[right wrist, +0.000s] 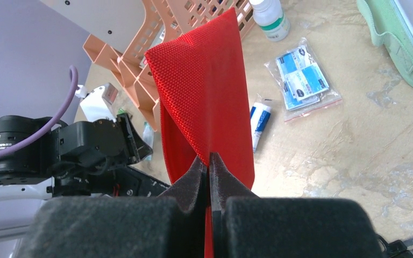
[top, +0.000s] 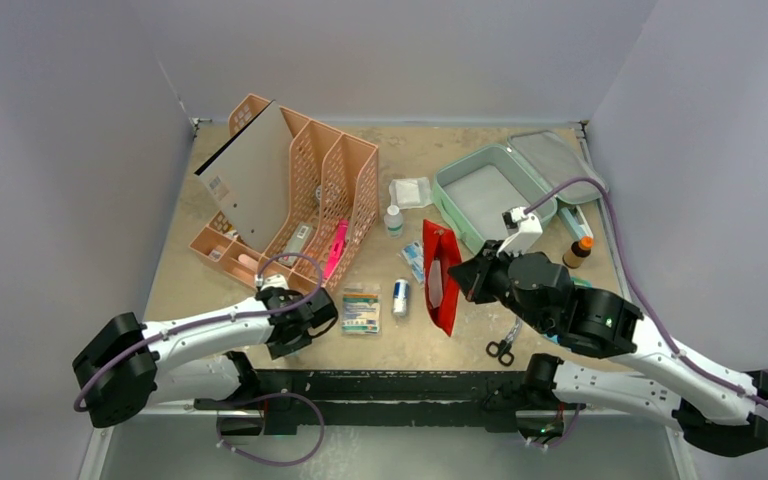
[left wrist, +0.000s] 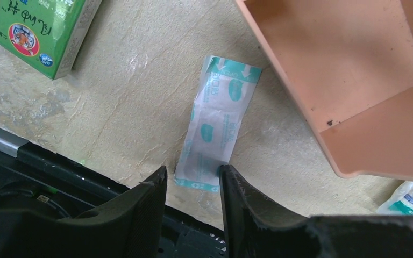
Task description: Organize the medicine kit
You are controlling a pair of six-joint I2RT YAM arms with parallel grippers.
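A red pouch [top: 440, 277] hangs upright above the table, its edge pinched in my right gripper, which is shut on it. Low over the near left of the table, my left gripper has its fingers apart with no object held. A white-and-teal bandage packet [left wrist: 214, 123] lies flat on the table, its near end between and just beyond those fingertips. The peach organizer [top: 352, 160] stands at the left, holding a pink item [top: 337, 247] and a white device [top: 297, 241]. Toward the right lies the open green case [top: 487, 185].
Between organizer and case lie a bagged card pack [top: 360, 312], a white-blue tube [top: 400, 297], a white bottle [top: 393, 221] and a gauze packet [top: 410, 192]. Scissors [top: 501, 347] rest near the front edge. A brown bottle [top: 577, 252] stands far right. A green box [left wrist: 45, 32] sits near the bandage packet.
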